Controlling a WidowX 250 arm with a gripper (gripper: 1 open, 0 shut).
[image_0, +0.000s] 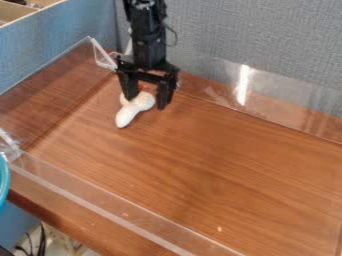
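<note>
My black gripper is lowered over a white, elongated object lying on the wooden tabletop in the upper left. Its fingers are open and straddle the upper, wider end of that object, which they partly hide. Whether they touch it, I cannot tell.
Clear low barriers border the wooden surface. A grey padded wall rises behind, a blue one at the left. A cyan rim shows at the left edge. The middle and right of the surface are clear.
</note>
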